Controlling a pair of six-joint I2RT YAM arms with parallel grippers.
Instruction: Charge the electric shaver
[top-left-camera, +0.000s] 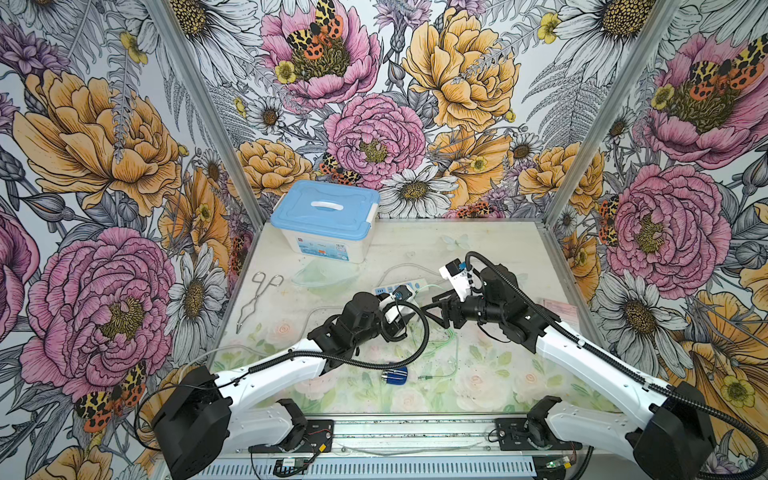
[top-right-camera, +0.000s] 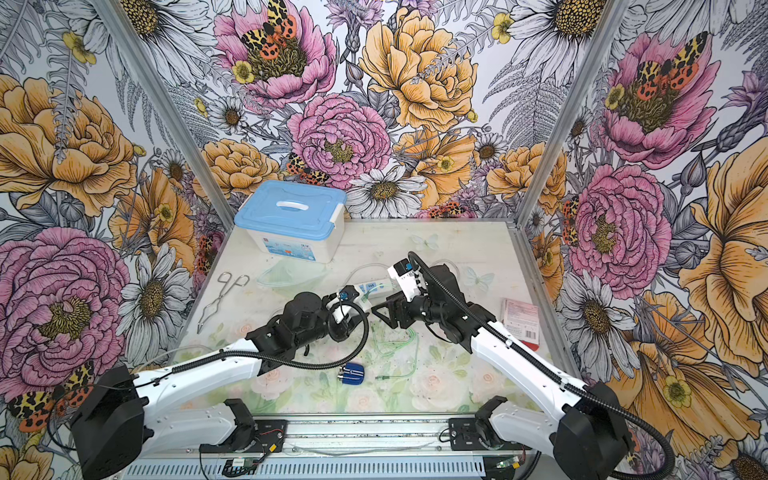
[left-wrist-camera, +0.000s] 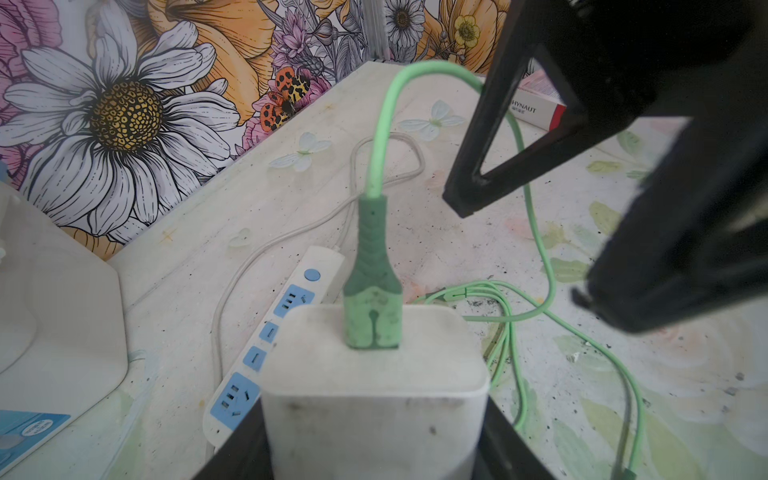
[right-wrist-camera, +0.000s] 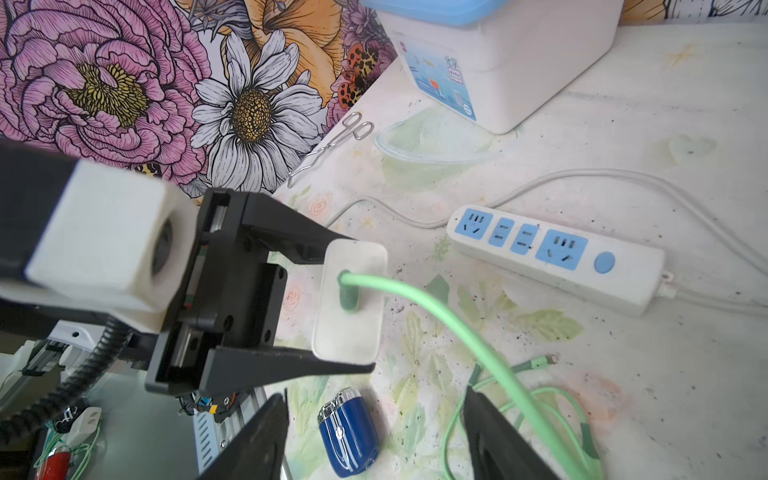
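Note:
My left gripper is shut on a white charging adapter, which it holds raised above the table. The green plug of a charging cable sits in the adapter's face, its cord arching away. Apart from the adapter, my right gripper stands open, facing it with nothing between its fingers. The blue electric shaver lies on the table near the front edge. Behind the grippers rests a white power strip with blue sockets; no plug is in the sockets I can see.
Loose green cable lies coiled on the table below the grippers. A blue-lidded bin stands at the back left, with metal tongs in front of it. The strip's grey cord crosses the back. A small box lies at the right.

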